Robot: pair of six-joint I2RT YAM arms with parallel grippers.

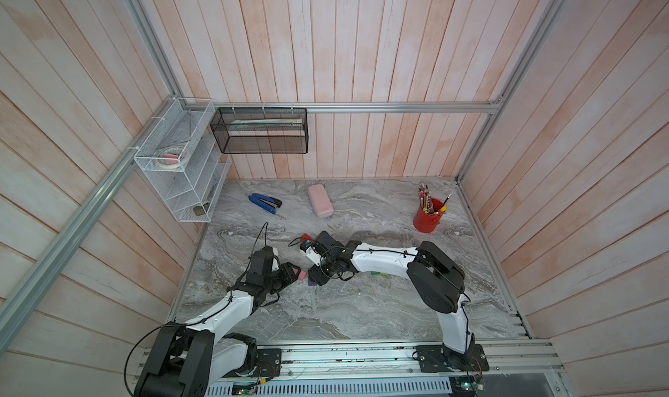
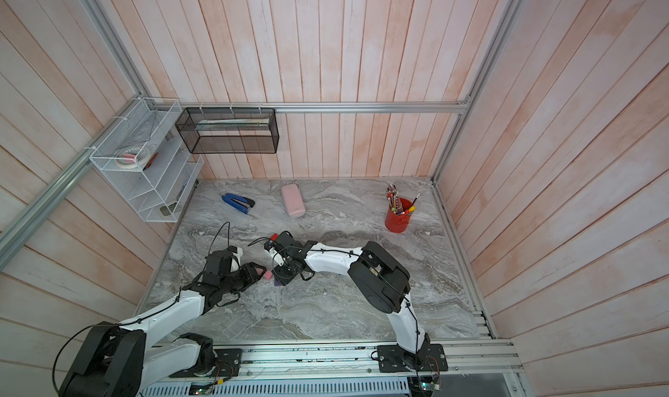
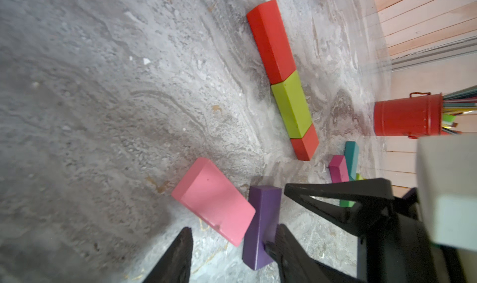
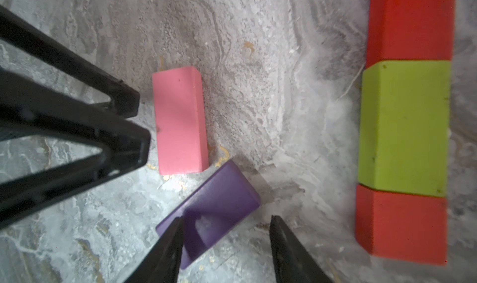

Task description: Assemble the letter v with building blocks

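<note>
A row of red (image 3: pixel 270 39), yellow-green (image 3: pixel 290 104) and red (image 3: pixel 304 143) blocks lies on the table. Beside it lie a pink block (image 3: pixel 213 198) and, nearly touching it, a purple block (image 3: pixel 260 223). My left gripper stands open to the left of the pink block, nothing in it. My right gripper is over the purple block, its fingers apart on either side of that block's end; whether they touch it I cannot tell.
Teal (image 3: pixel 350 156) and magenta (image 3: pixel 337 168) blocks lie to the right. A red pen cup (image 1: pixel 426 219), pink case (image 1: pixel 320 200) and blue stapler (image 1: pixel 263 202) stand or lie toward the back. The table's front right is mostly clear.
</note>
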